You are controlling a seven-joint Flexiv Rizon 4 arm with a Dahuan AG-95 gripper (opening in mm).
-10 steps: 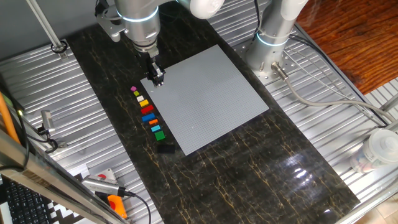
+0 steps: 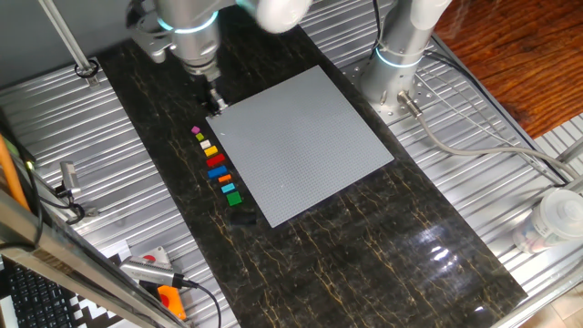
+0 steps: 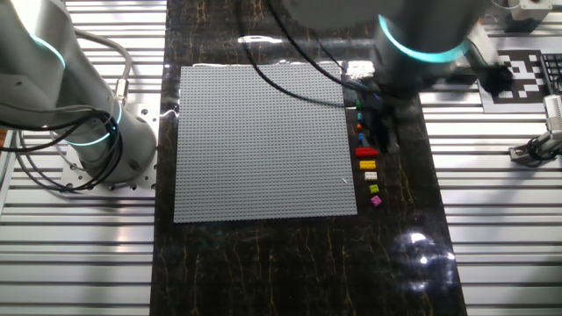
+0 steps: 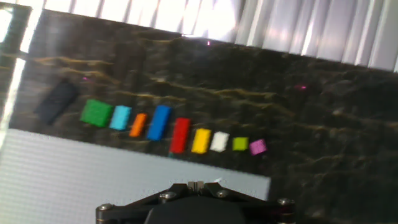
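Note:
A row of small bricks lies on the dark table beside the large grey baseplate (image 2: 305, 146). In the wrist view it runs from a black brick (image 4: 58, 101) through green (image 4: 96, 113), light blue (image 4: 120, 117), orange (image 4: 138, 125), blue (image 4: 159, 122), red (image 4: 180, 135), yellow (image 4: 201, 141), white (image 4: 219, 142) and lime (image 4: 240, 144) to pink (image 4: 258, 147). My gripper is shut with its fingertips together, no brick showing between them. It hangs above the table near the plate's corner at the pink end. In exterior view 2 the arm blurs and partly hides the row.
A tiny pale piece (image 3: 344, 180) lies on the plate near its brick-side edge. The arm's base (image 2: 387, 82) stands across the plate from the bricks. A clear tub (image 2: 551, 223) stands far right. The dark table in front of the plate is clear.
In exterior view 1 my gripper has moved up and left, away from over the plate's corner, and the arm is now blurred. The bricks and plate look unmoved.

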